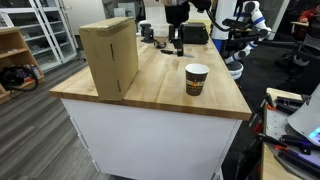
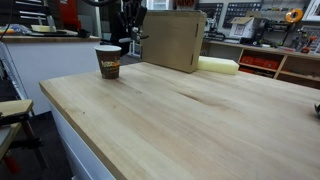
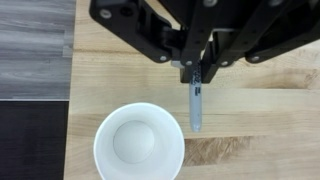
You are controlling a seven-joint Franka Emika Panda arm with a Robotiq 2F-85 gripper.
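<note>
A paper cup [image 1: 195, 82], dark with a white rim, stands upright near the table's front right corner. From above, the wrist view looks into the cup [image 3: 138, 146], and it appears empty. My gripper is shut on a slim grey marker [image 3: 196, 108], which points away from the fingers and lies to the right of the cup's rim in that view. In the second exterior view, the gripper [image 2: 130, 30] hangs beyond the cup [image 2: 108, 64], a little to its right. The marker's far end shows clear of the cup.
A tall cardboard box [image 1: 110, 58] stands on the left of the wooden table [image 1: 150, 92]. The second exterior view also shows a pale yellow block [image 2: 217, 66] beside the box. Much of the tabletop there is bare.
</note>
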